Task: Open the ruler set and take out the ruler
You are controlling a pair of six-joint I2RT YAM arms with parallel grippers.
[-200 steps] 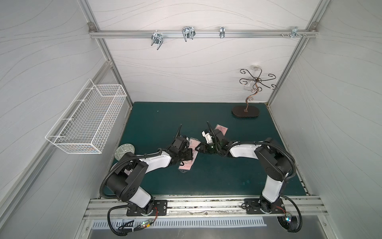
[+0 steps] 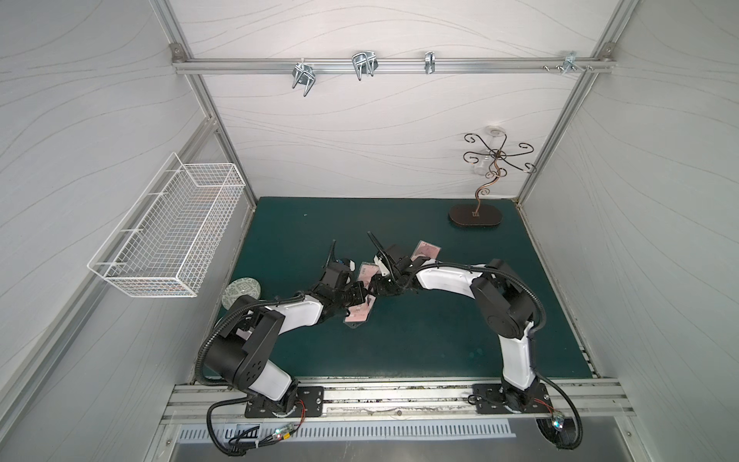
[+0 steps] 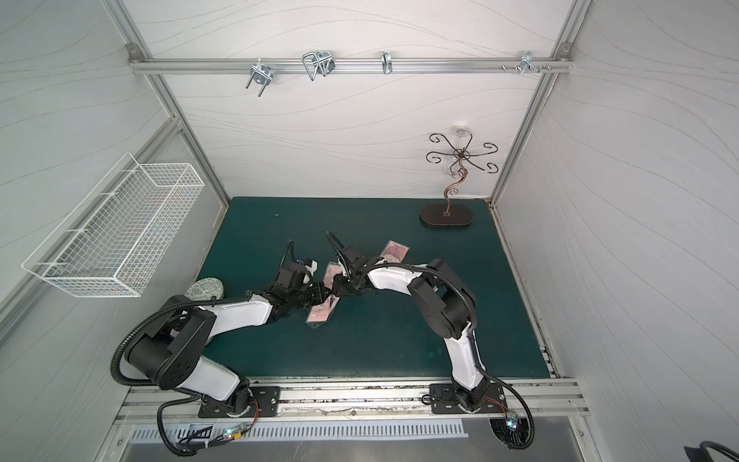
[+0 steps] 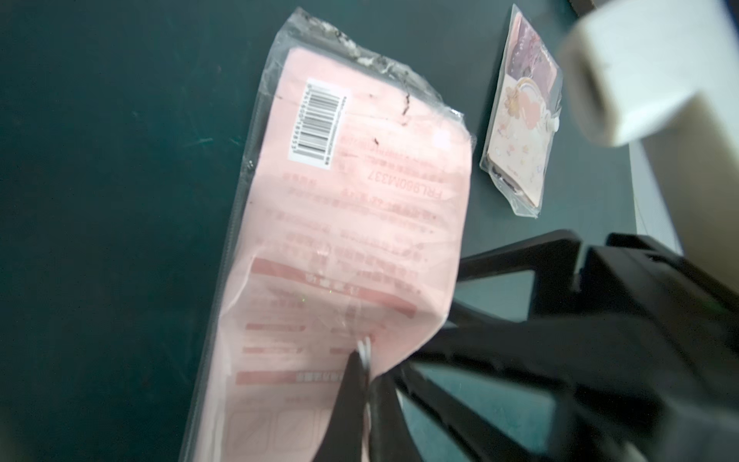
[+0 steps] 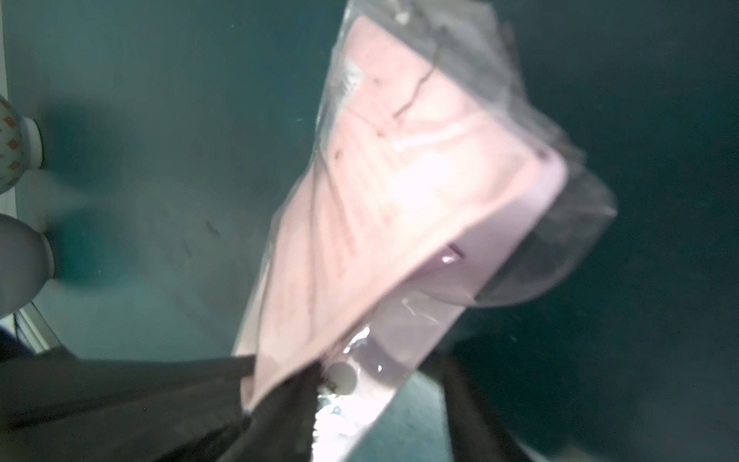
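Observation:
The ruler set (image 4: 338, 223), a pink printed card in a clear plastic sleeve with a barcode, lies slanted on the table between my two arms. In the left wrist view my left gripper is shut on the thin edge of this set, and the card bends up there. My right gripper is part open around the sleeve's side, its blurred fingers (image 5: 469, 415) apart. From the right, a pale strip (image 5: 515, 223) shows under the raised card, along with loose clear film. Whether that strip is the ruler, I cannot tell.
Another pink packet (image 2: 425, 250) lies behind the right arm. A metal stand (image 2: 475, 215) occupies the back right, and a patterned round bowl (image 2: 241, 291) the left edge. A wire basket (image 2: 184, 231) hangs on the left wall. The table's front middle is free.
My right gripper has moved left, up against the set and close to the left gripper. The left gripper has shifted slightly left.

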